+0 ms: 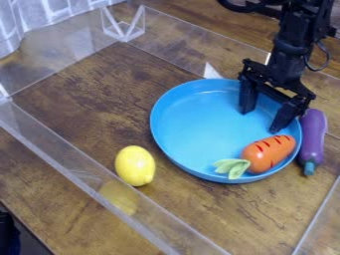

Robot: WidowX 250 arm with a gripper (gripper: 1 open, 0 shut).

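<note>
A black robot arm reaches down from the upper right to my gripper, whose open fingers hang over the back right part of a blue bowl. An orange toy carrot with pale green leaves lies inside the bowl at the front right. A purple eggplant lies just outside the bowl's right side. A yellow lemon sits on the wood to the lower left of the bowl.
The wooden floor is clear to the left of the bowl. Clear plastic walls border the area, with a small white corner piece at the back left.
</note>
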